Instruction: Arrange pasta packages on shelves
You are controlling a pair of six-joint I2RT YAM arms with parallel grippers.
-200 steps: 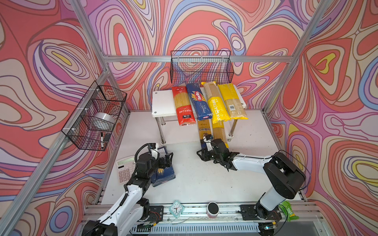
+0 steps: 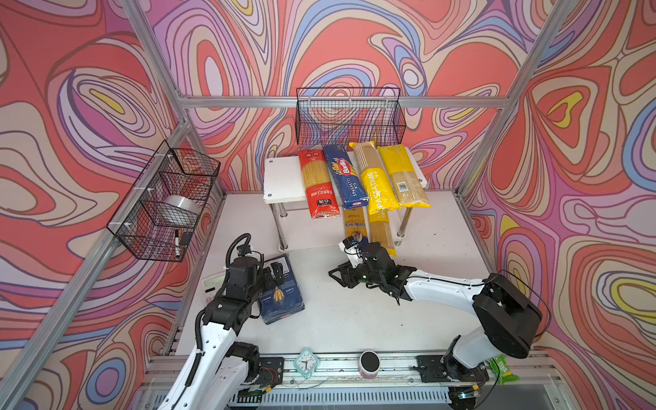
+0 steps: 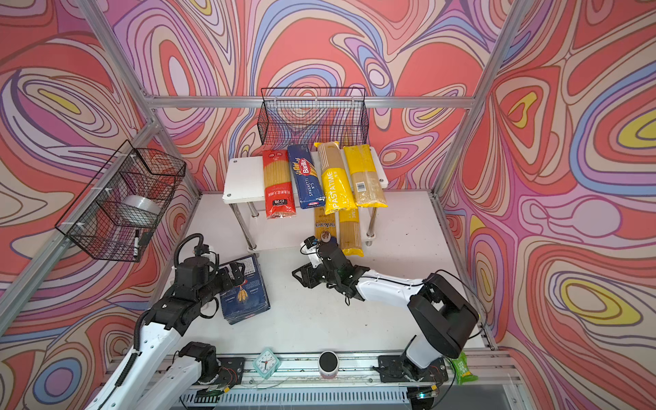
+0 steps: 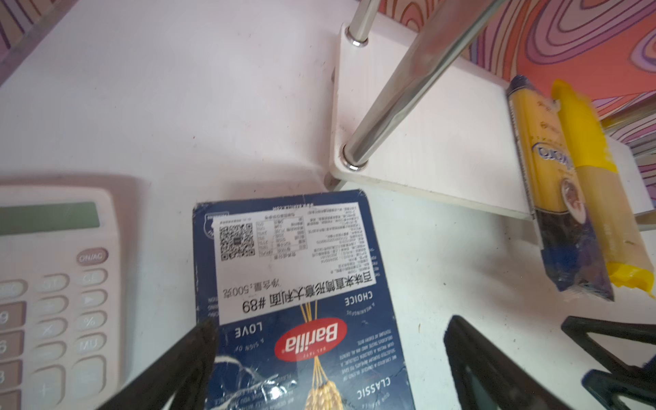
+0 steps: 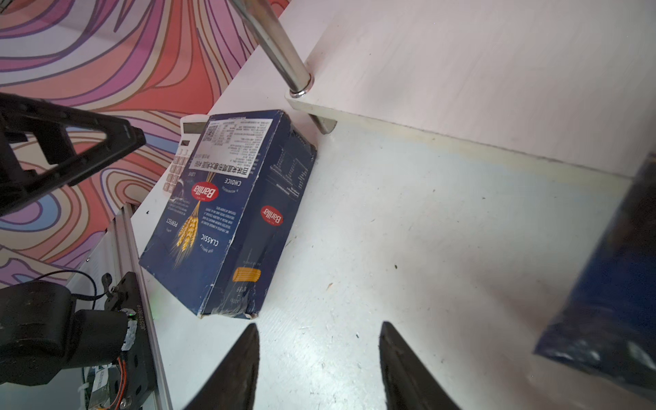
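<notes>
The red [image 2: 317,181], blue Barilla [image 2: 343,174] and two yellow pasta packs [image 2: 372,177] [image 2: 403,174] lie side by side on the upper shelf. Below are a brown-and-navy pack [image 4: 550,171] and a yellow one [image 4: 601,191], side by side on the lower board. The navy Barilla box [image 5: 198,218] lies at the left on the table. My left gripper is open over that box, nothing between its fingers. My right gripper stands open and empty in front of the lower shelf, left of those two packs.
A calculator [image 4: 48,287] lies left of the box. Metal posts [image 5: 280,54] hold the shelves. Wire baskets [image 2: 164,205] hang at left and back. The lower shelf's left part and the middle of the table are clear.
My right gripper has moved left and slightly toward the front, away from the lower packs. My left arm has shifted a little to the left.
</notes>
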